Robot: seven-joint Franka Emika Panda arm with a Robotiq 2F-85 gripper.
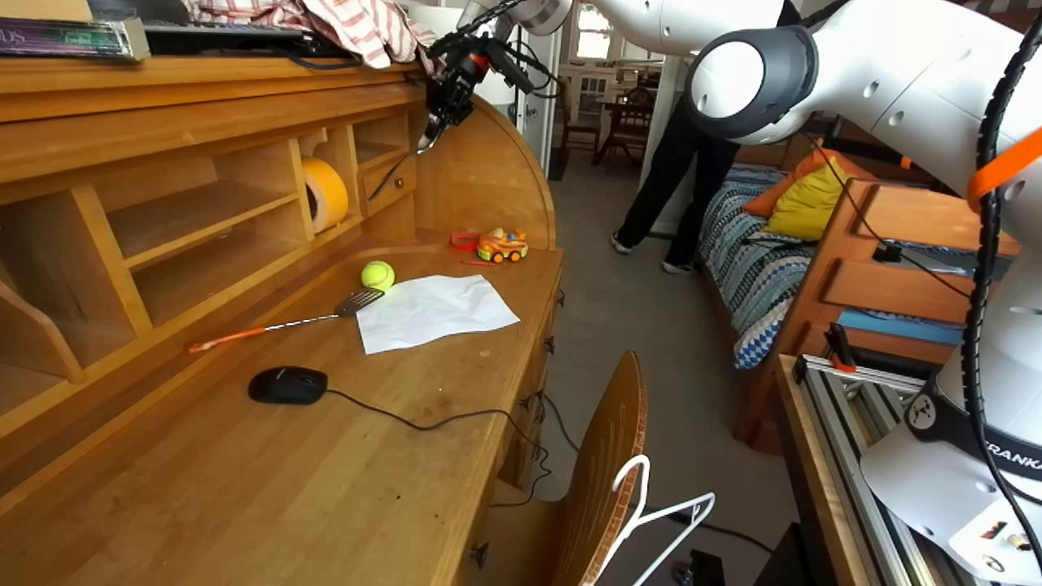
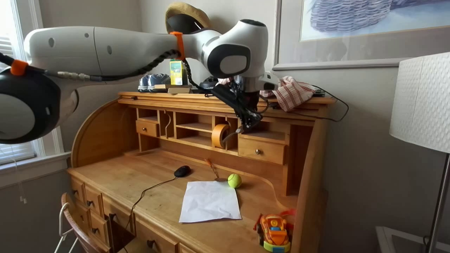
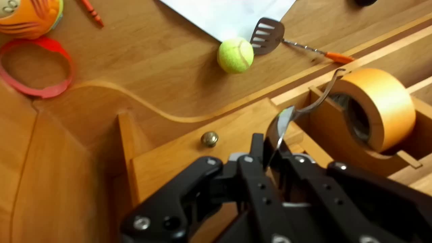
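A shiny metal utensil, spoon-like [image 3: 309, 108], is pinched in my gripper, which is shut on its broad end. The thin curved end sticks out towards the roll of orange tape [image 3: 390, 109] in the wrist view; whether the two touch I cannot tell. In exterior view 2 the gripper [image 2: 245, 127] hangs high, in front of the desk's upper cubbies, close to a small drawer [image 2: 261, 150] with a round knob. Exterior view 1 shows the utensil [image 1: 388, 181] pointing down and left from the gripper [image 1: 426, 142], well above the desktop.
On the desktop lie a tennis ball [image 1: 378, 275], a slotted spatula [image 1: 293, 324], white paper [image 1: 435, 312], a black mouse [image 1: 288, 385] with its cable, and a toy car [image 1: 503, 245]. A striped cloth [image 2: 291, 93] drapes over the desk top near the arm. The desktop nearest the camera in exterior view 1 is clear.
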